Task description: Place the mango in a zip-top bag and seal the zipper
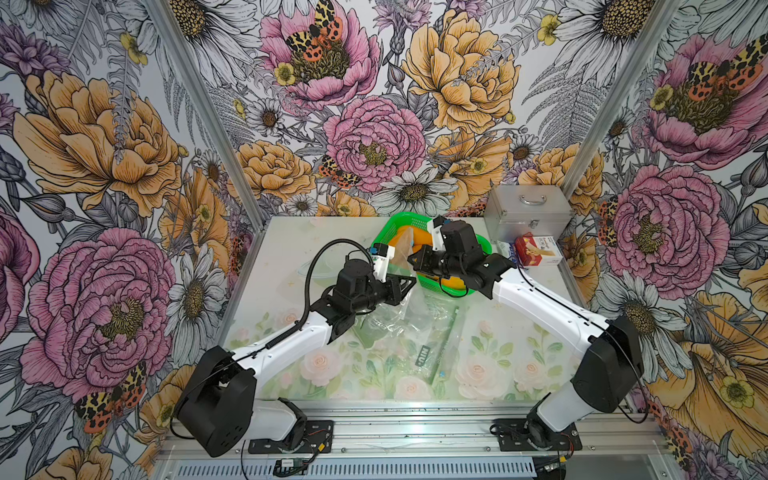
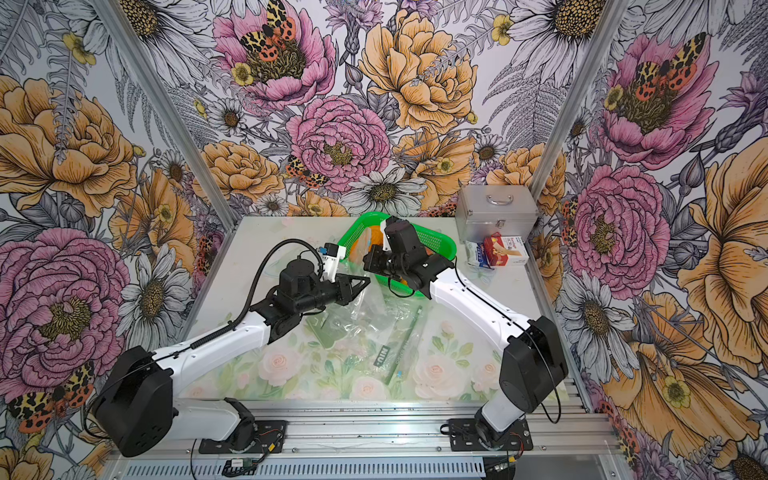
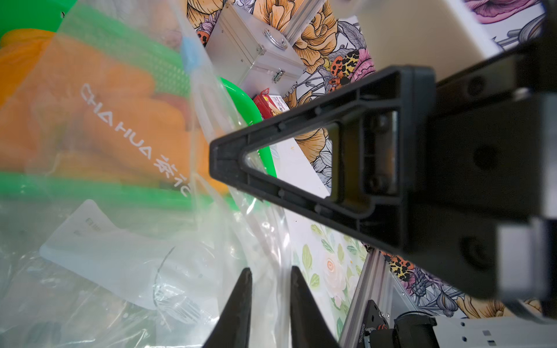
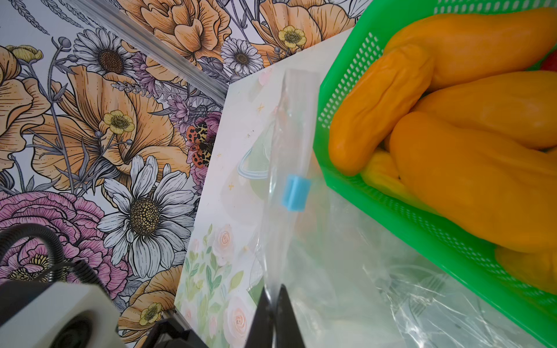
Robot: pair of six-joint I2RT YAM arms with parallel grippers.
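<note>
In the right wrist view, my right gripper is shut on the upper edge of the clear zip top bag (image 4: pixel 348 255). A blue slider (image 4: pixel 297 193) sits on that edge, beyond the fingertips. The bag hangs spread in front of the basket, and its print shows in the left wrist view. My left gripper is part open, with the bag's edge running between its fingers. Orange-yellow mangoes (image 4: pixel 464 168) lie piled in the green basket (image 4: pixel 417 237); I see none inside the bag.
Another clear bag with a dark label (image 1: pixel 422 354) lies flat on the table. At the back right stand a silver case (image 1: pixel 528 209) and a red-and-white box (image 1: pixel 537 249). The table's left side (image 1: pixel 276 248) is largely clear.
</note>
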